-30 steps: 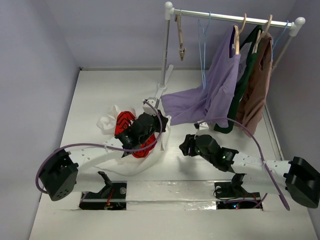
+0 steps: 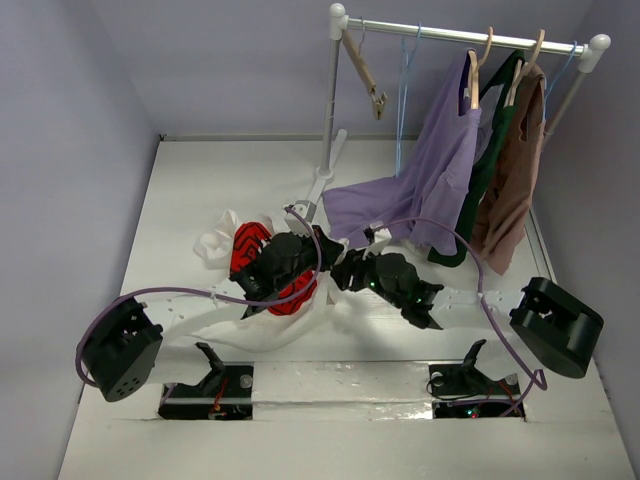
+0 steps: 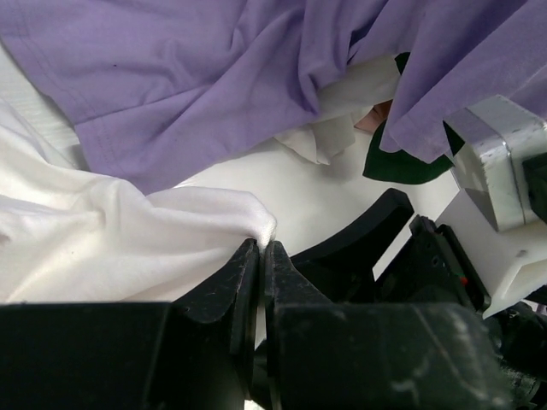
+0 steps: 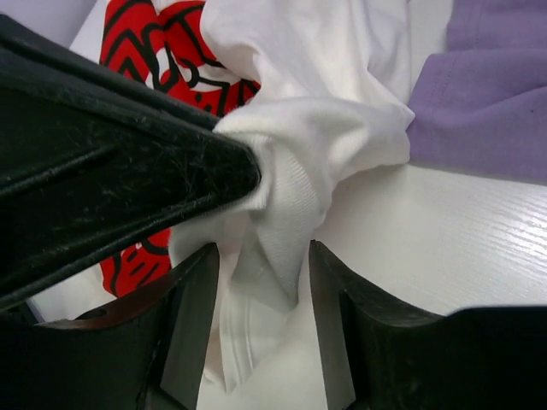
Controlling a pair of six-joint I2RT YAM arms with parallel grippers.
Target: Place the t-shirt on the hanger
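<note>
A white t-shirt (image 2: 215, 245) with a red and black print (image 4: 149, 51) lies crumpled on the table under my left arm. My left gripper is shut on a fold of its white cloth, which rises to the fingertips. My right gripper is part open close beside it, with a hanging strip of white fabric (image 4: 278, 256) between or just beyond its fingers; I cannot tell if it touches them. An empty wooden hanger (image 2: 365, 75) hangs at the rail's left end.
A clothes rail (image 2: 460, 35) stands at the back, with a purple shirt (image 2: 435, 170), a green garment (image 2: 470, 210) and a brown one (image 2: 510, 180) on it, plus blue hangers. The purple cloth trails onto the table beside the grippers.
My right gripper has moved left, up to the left gripper and the white cloth. The empty wooden hanger has swung a little. The left arm has barely moved.
</note>
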